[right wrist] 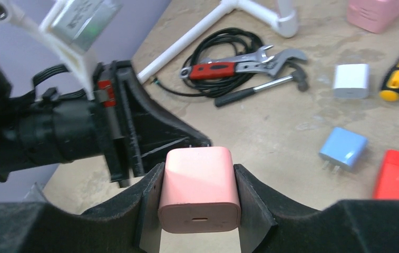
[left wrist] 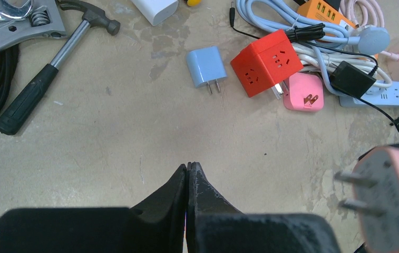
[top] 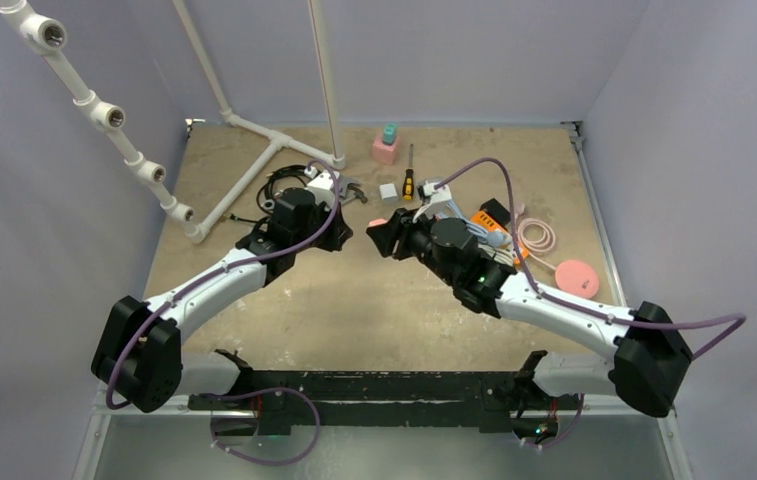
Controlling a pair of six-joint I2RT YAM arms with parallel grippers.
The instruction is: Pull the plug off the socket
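Observation:
A pink plug adapter is gripped by my right gripper; its two bare prongs (left wrist: 360, 181) face left in the left wrist view, blurred at the right. My left gripper is shut, with nothing seen between its fingertips, just left of the right one in the top view. At the back of the table, a pink block with a teal piece on top (top: 385, 148) stands apart from both grippers.
A hammer (left wrist: 39, 89), wrenches, a blue charger (left wrist: 205, 66), a red cube socket (left wrist: 265, 63), a screwdriver (top: 409, 185) and coiled cables lie around behind the grippers. The front middle of the table is clear.

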